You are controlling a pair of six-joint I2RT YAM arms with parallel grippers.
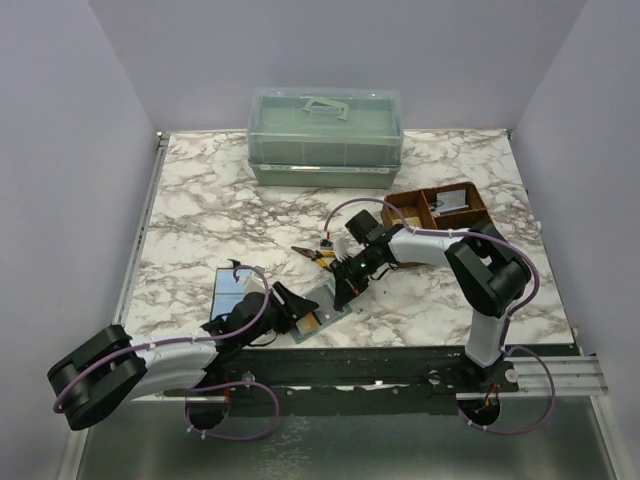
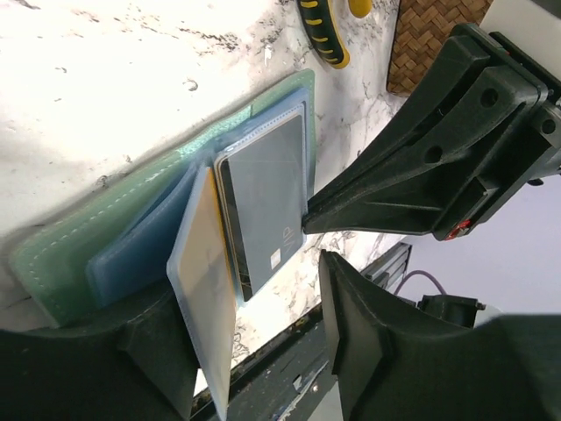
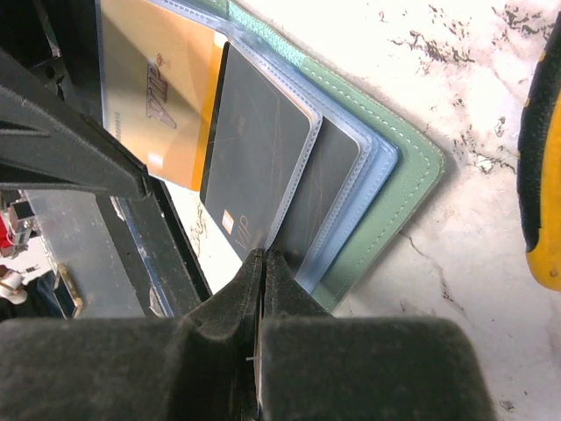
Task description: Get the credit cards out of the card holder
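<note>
The card holder (image 3: 377, 210), green with blue sleeves, lies open on the marble near the front edge. A gold card (image 2: 203, 263) sticks out between the part-open fingers of my left gripper; whether they touch it is unclear. Grey cards (image 3: 254, 140) sit in the sleeves beside it. My right gripper is shut, its tips at the lower edge of the grey cards, nothing visible between them.
A yellow-and-black tool (image 1: 310, 255) lies just behind. A woven divided basket (image 1: 470, 190) is at right, a lidded green box (image 1: 325, 140) at the back, a blue item (image 1: 228, 282) at left.
</note>
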